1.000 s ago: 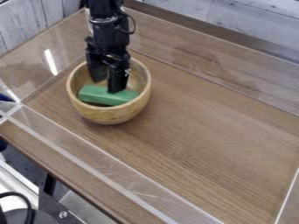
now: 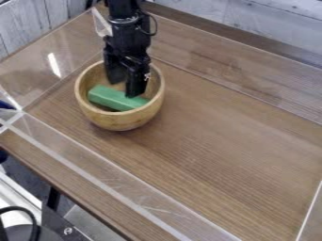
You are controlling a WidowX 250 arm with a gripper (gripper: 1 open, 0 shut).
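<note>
A round tan wooden bowl (image 2: pixel 123 119) stands on the left side of the wooden table, with a green block (image 2: pixel 115 98) lying inside it. My black gripper (image 2: pixel 124 82) reaches down from the top into the bowl, just above the green block. It is open; whether its fingertips touch the block cannot be made out.
The wooden table (image 2: pixel 220 141) is clear to the right and front. A dark cable (image 2: pixel 18 209) shows at the lower left, and a small white object stands behind the arm at the top.
The green block has turned a little in the bowl. The gripper has shifted only slightly.
</note>
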